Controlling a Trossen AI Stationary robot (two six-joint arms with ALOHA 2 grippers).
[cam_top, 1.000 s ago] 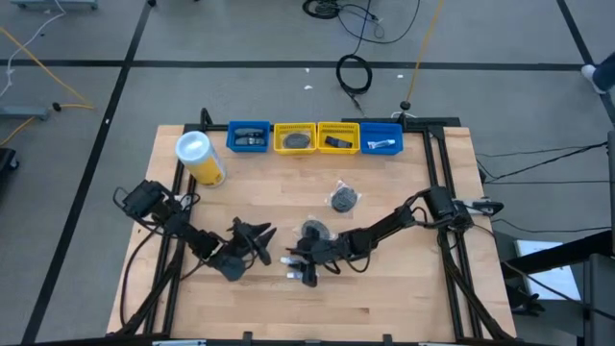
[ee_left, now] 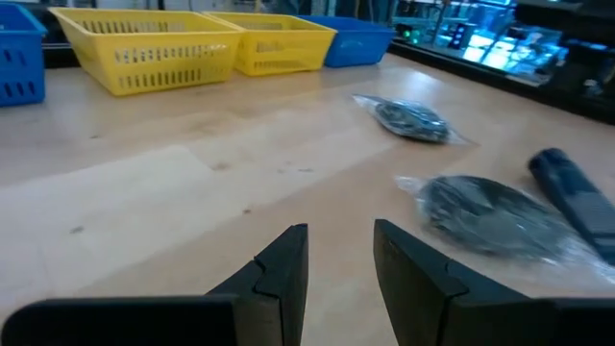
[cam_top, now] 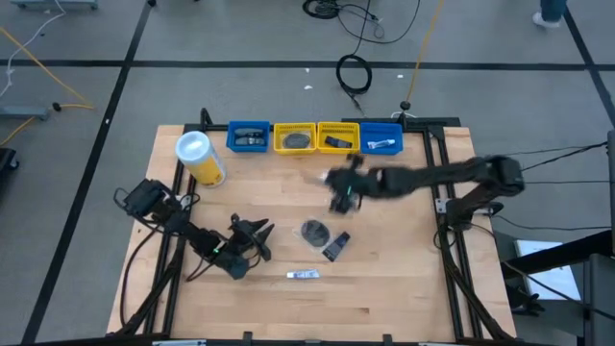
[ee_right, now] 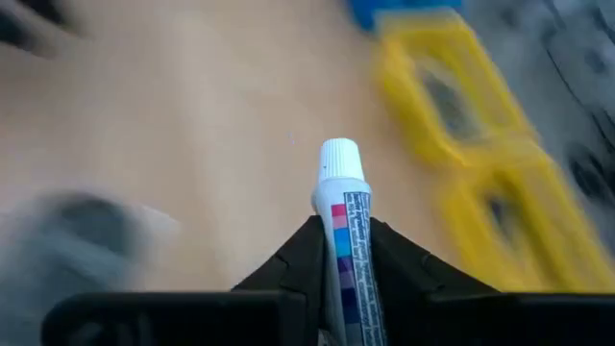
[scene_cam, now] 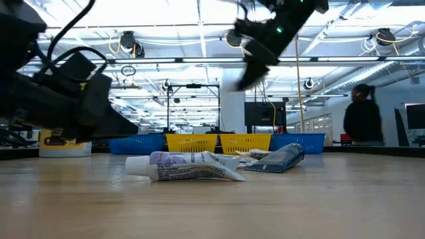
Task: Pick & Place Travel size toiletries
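A white toothpaste tube (ee_right: 348, 231) with a ribbed white cap and coloured squares is clamped in my right gripper, cap outward. In the high view that right gripper (cam_top: 344, 187) is blurred, raised over the table's middle. A second white toothpaste tube (cam_top: 303, 274) lies on the wood, seen close in the low view. Behind it are a dark tube (cam_top: 336, 247) and a round dark item in a clear bag (cam_top: 315, 233). My left gripper stands open, nothing between its fingers, at the left of these items. Another bagged round item (ee_left: 411, 120) lies farther back.
Along the back edge stand a blue basket (cam_top: 249, 126), two yellow baskets (cam_top: 295, 126), and a right blue basket (cam_top: 381, 127), each with items inside. A wipes canister (cam_top: 200, 159) stands at the back left. The front of the table is clear.
The right gripper has swung up and back from the front middle, carrying the tube. The dark tube and the second toothpaste are uncovered in the high view.
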